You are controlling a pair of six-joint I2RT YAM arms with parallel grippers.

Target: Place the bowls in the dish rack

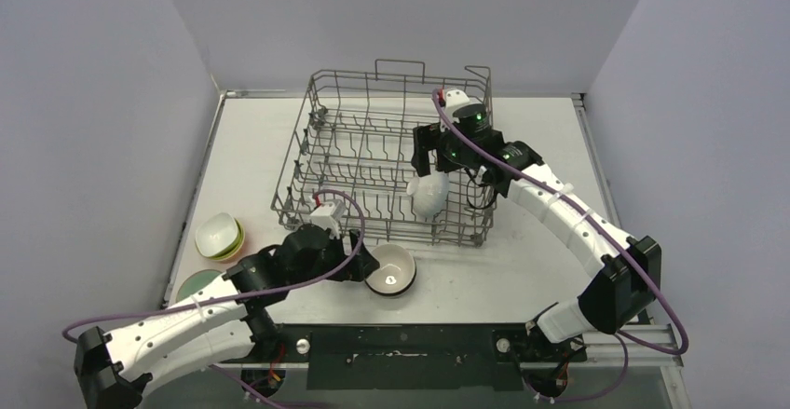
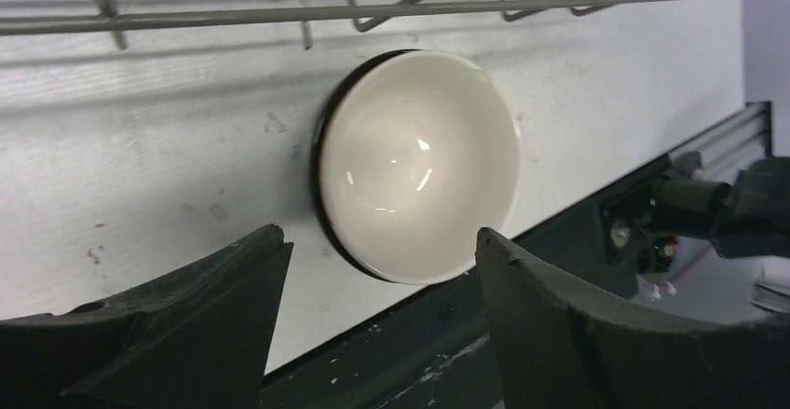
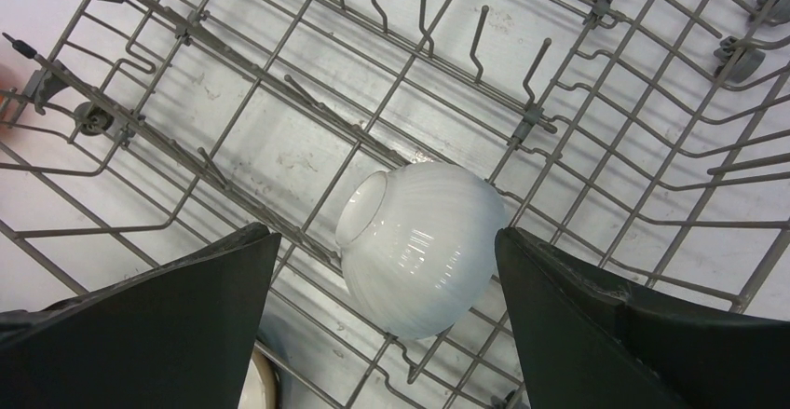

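My left gripper (image 1: 352, 258) hangs just over the left side of a cream bowl nested in a dark bowl, in front of the rack; in the left wrist view the bowls sit between and beyond its spread fingertips, not held. My right gripper (image 1: 425, 148) is open above the dish rack (image 1: 335, 74). A white bowl (image 3: 419, 241) lies tipped on its side in the rack's front right, below the right fingers and not held.
A stack of bowls (image 1: 216, 234), white, green and orange, stands at the left, with a green dish (image 1: 197, 283) nearer the front. The rack's back and left are empty. Walls close in both sides; the table is clear at the right.
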